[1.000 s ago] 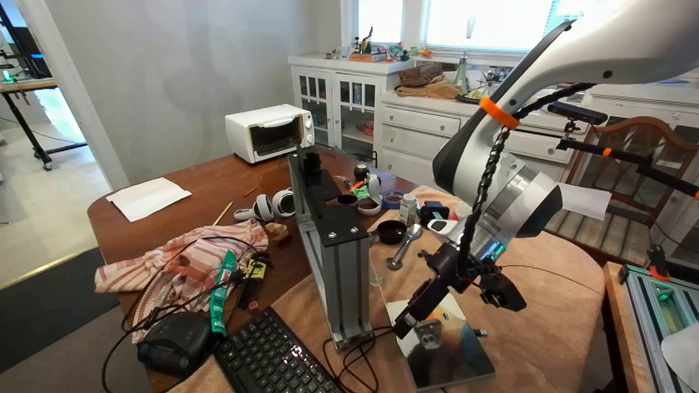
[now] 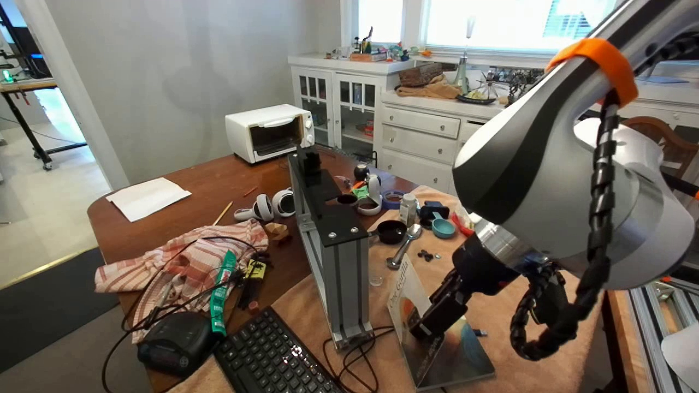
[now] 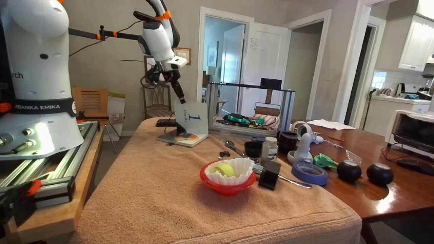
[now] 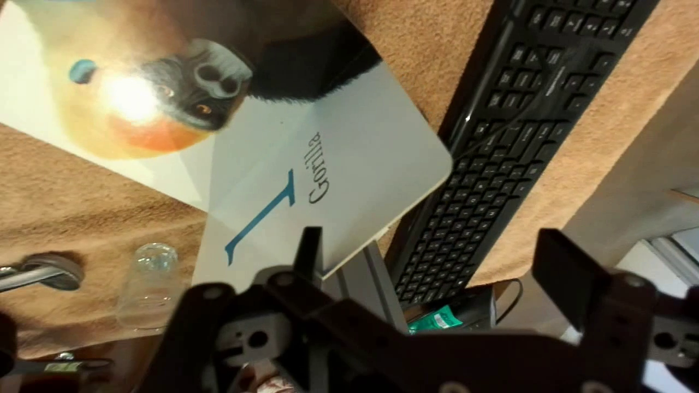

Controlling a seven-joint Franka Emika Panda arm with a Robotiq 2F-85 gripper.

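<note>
A picture book with a gorilla on it lies on the tan towel. One of its leaves, the gorilla page lettered "1 Gorilla", stands steeply raised from the rest. In exterior view 1 this leaf leans up on the book's left side, partly behind my gripper. In the wrist view my gripper is open, its fingers wide apart. One fingertip overlaps the leaf's lower edge; whether they touch I cannot tell. In exterior view 2 the gripper sits at the leaf's top edge.
A black keyboard lies beside the book. Close by rises a metal frame with a black top. A spoon, a clear cup and a black cup stand past it. The red bowl is farther off; the towel's front is clear.
The arm has swung nearer exterior view 1's camera, with the gripper shifted right and turned. The book's leaf, a thin edge before, now shows its face, leaning over toward the right.
</note>
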